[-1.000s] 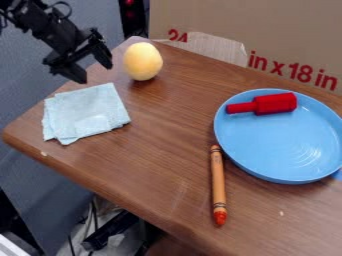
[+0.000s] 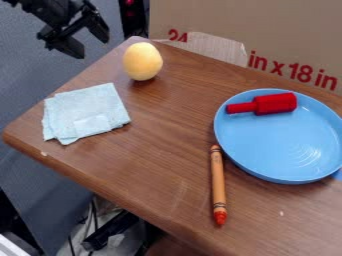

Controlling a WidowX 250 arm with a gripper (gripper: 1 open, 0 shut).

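The black gripper [image 2: 62, 46] hangs at the upper left, off the table's edge, partly cut by the frame; its fingers look apart with nothing visible between them. To its right a yellow rounded object [image 2: 143, 61] sits on the wooden table. A folded pale blue cloth [image 2: 84, 113] lies near the left edge. A blue plate [image 2: 283, 150] at the right holds a red cylinder with a handle [image 2: 271, 104]. An orange crayon [image 2: 218, 185] lies left of the plate.
A cardboard box [image 2: 261, 40] stands along the back, with clear packaging beside it. The middle of the table [image 2: 154, 160] is bare.
The gripper has moved up and to the left, away from the cloth and the yellow object. The objects on the table are unchanged.
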